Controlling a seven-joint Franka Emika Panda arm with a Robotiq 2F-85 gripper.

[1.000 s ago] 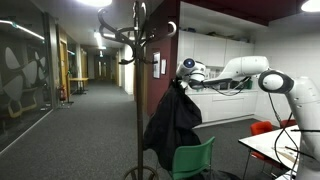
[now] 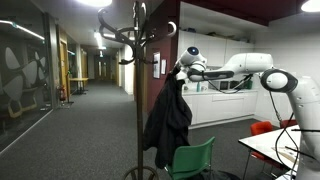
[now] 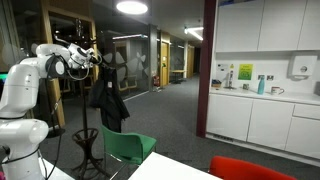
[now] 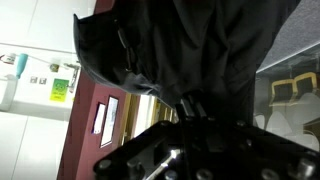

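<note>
A black garment, seemingly a coat (image 2: 168, 120), hangs down from my gripper (image 2: 181, 74), which is shut on its upper part. In exterior view 1 it hangs to the right of the dark coat stand (image 2: 140, 90), with its lower end behind the green chair. Exterior view 2 shows the garment (image 3: 108, 105) close to the stand (image 3: 83, 115), below my raised arm. In the wrist view dark cloth (image 4: 190, 50) fills the middle, bunched near the fingertips, whose edges are hard to make out.
A green chair (image 2: 190, 158) stands under the garment. A white table (image 3: 175, 168) and a red chair (image 3: 245, 168) are in front. White cabinets (image 3: 245, 125) line the back wall. The corridor floor (image 2: 95, 110) is clear.
The gripper has risen slightly in exterior view 1, with the garment still hanging from it. The cloth hangs narrower than before.
</note>
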